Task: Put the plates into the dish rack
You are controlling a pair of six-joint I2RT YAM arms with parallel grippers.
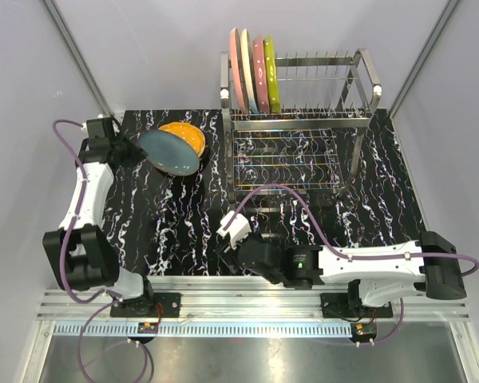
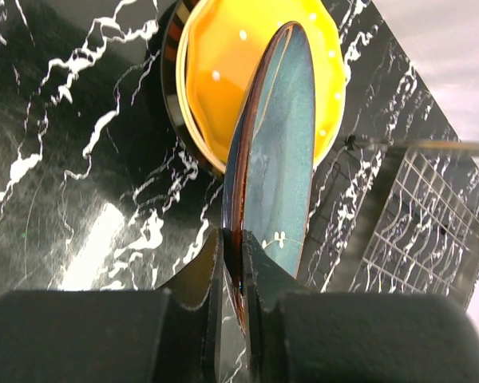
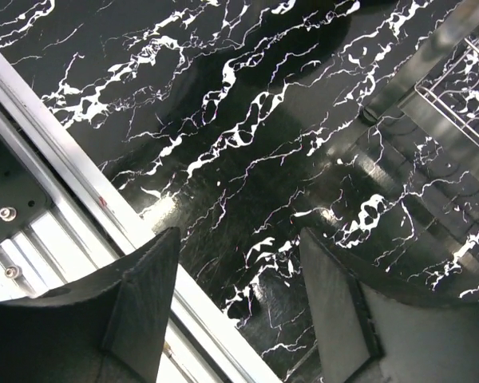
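Observation:
A blue-grey plate (image 1: 169, 153) is held tilted by my left gripper (image 1: 137, 150), shut on its rim; in the left wrist view the plate (image 2: 279, 175) stands nearly edge-on between the fingers. Behind it lies a stack with a yellow plate (image 1: 184, 130) on top. The dish rack (image 1: 295, 125) holds several upright plates, pink, cream and green (image 1: 271, 80), on its upper tier at the left. My right gripper is open and empty over the bare counter near the front rail.
The upper tier's right part and the lower tier (image 1: 287, 159) are empty. The marble counter (image 1: 383, 191) is clear right of the rack. A metal rail (image 1: 223, 283) runs along the front edge.

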